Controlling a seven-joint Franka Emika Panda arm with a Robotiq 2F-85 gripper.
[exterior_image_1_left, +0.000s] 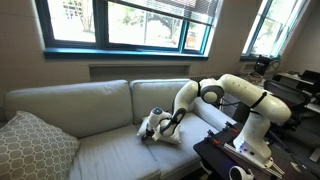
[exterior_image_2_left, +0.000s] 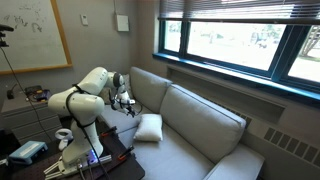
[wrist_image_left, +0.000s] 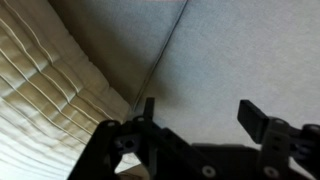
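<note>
A small white pillow (exterior_image_1_left: 173, 139) lies on the seat of the grey sofa, partly hidden by my arm. In exterior view 2, the pillow (exterior_image_2_left: 149, 127) shows more fully. My gripper (exterior_image_1_left: 147, 134) is low at the pillow's left side. The wrist view has the pillow's ribbed, cream edge (wrist_image_left: 45, 85) along the left, close to one finger (wrist_image_left: 148, 110). My gripper stands open, its two dark fingers apart, with grey sofa fabric behind the gap. Whether a finger touches the pillow I cannot tell.
A larger patterned cushion (exterior_image_1_left: 33, 148) rests at the sofa's left end. The sofa backrest (exterior_image_1_left: 75, 108) rises behind my arm. Bare seat (exterior_image_1_left: 112, 157) lies between the cushion and my gripper. A dark table (exterior_image_1_left: 225, 160) stands by the arm's base.
</note>
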